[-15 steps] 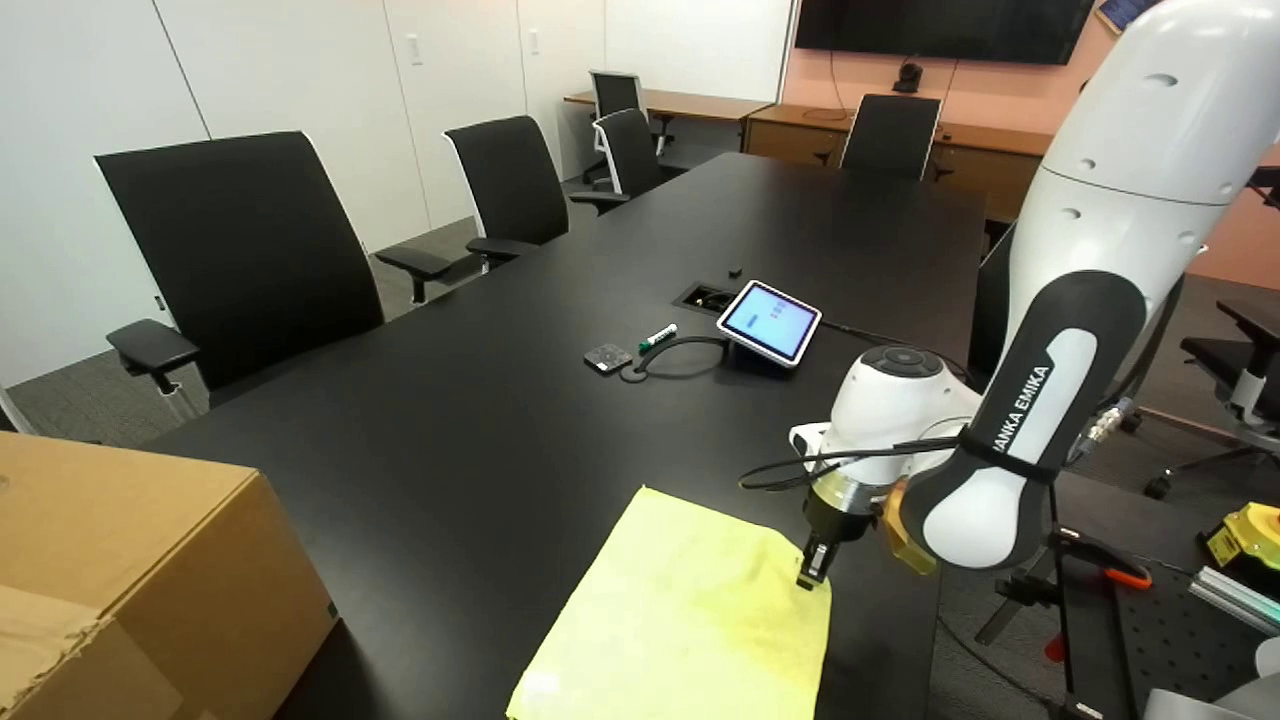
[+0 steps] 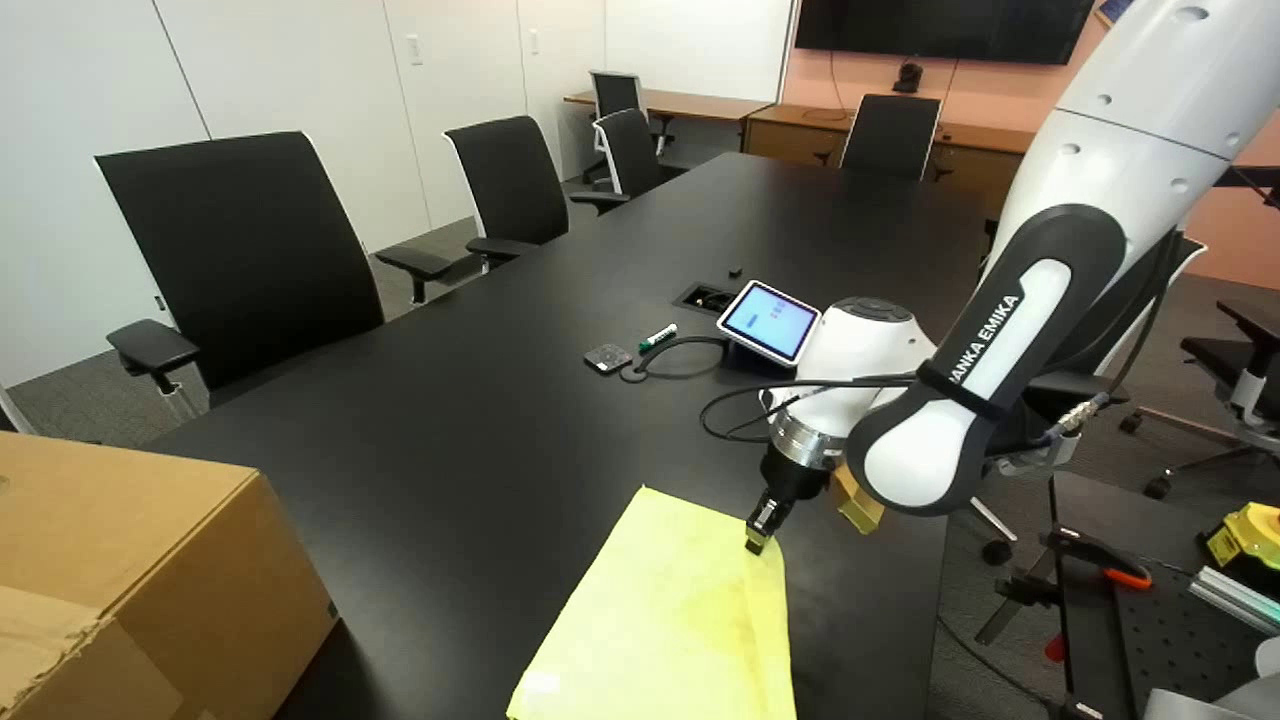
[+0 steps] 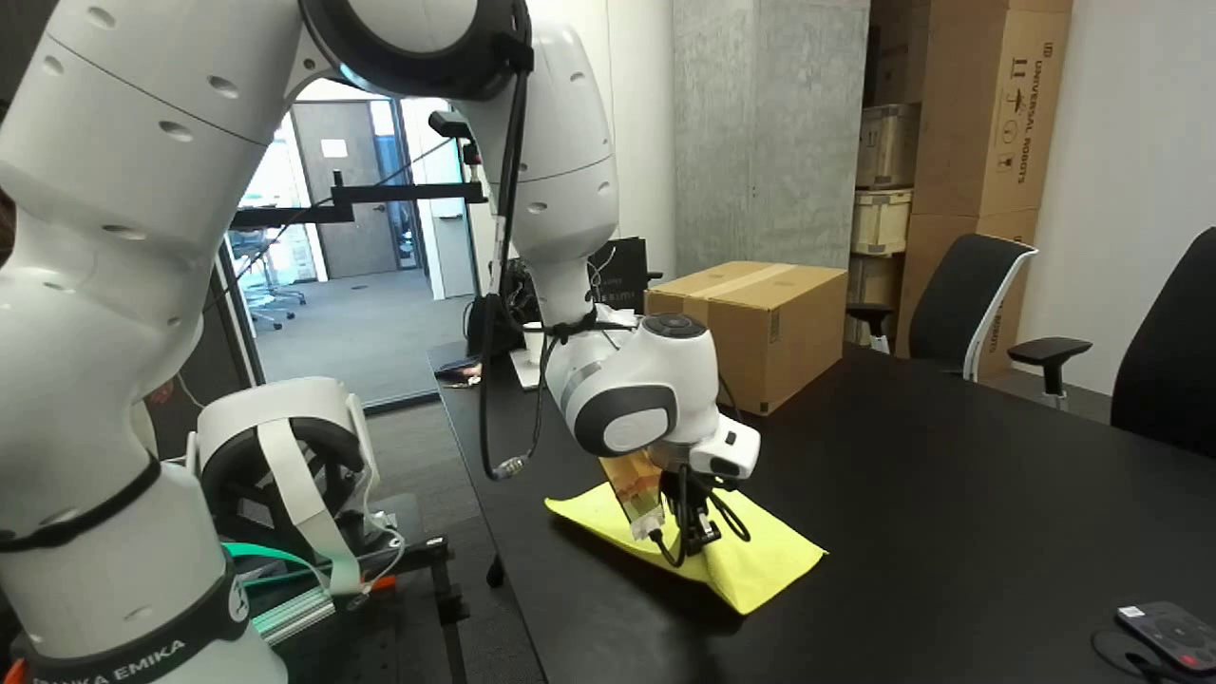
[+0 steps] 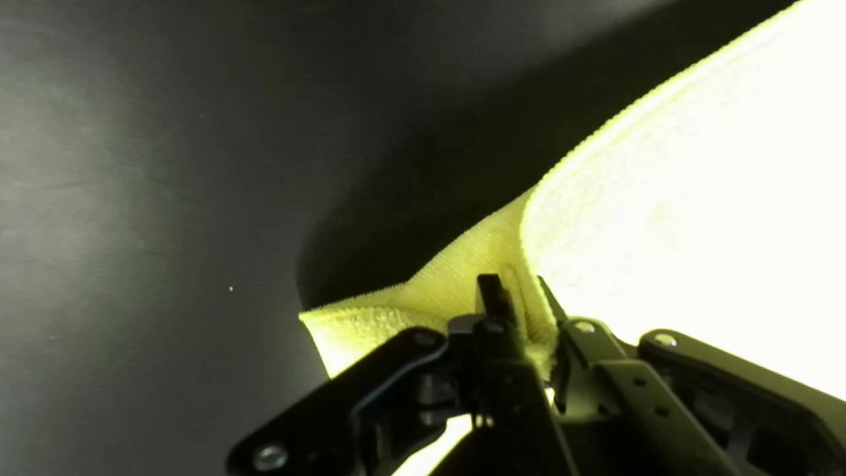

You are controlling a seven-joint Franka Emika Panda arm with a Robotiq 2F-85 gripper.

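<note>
A yellow cloth [image 2: 672,612] lies on the black table, most of it flat. Its corner nearest the arm is pinched by my gripper [image 2: 756,542], which is shut on it and holds that part slightly raised. In the wrist view the cloth [image 4: 698,198] bunches up between the fingers of my gripper, and a small folded tip sticks out to the left. The second exterior view has the gripper [image 3: 701,536] over the cloth [image 3: 764,553], with cables partly covering the fingertips.
A cardboard box [image 2: 156,540] stands on the table beyond the cloth's far side. A tablet [image 2: 771,322], a green marker [image 2: 657,337] and a small dark device [image 2: 608,358] lie further up the table. The table's far end is clear.
In exterior view 1 my gripper has moved left and up the picture, carrying the held corner along. The cloth's right edge has shifted inward, with a fold along it. The far left corner stayed put.
</note>
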